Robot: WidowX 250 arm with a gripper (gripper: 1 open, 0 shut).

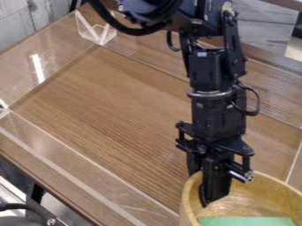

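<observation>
My black gripper [214, 177] reaches straight down at the right of the view, its fingers closed on the back left rim of a yellow bowl [278, 194] at the bottom right. A green object [248, 221] lies in the bowl. The fingertips are dark and overlap, so the rim between them is hard to make out.
The wooden table [106, 115] is clear across the left and middle. A small clear plastic piece [97, 26] sits at the back left. Dark cables show at the lower left edge.
</observation>
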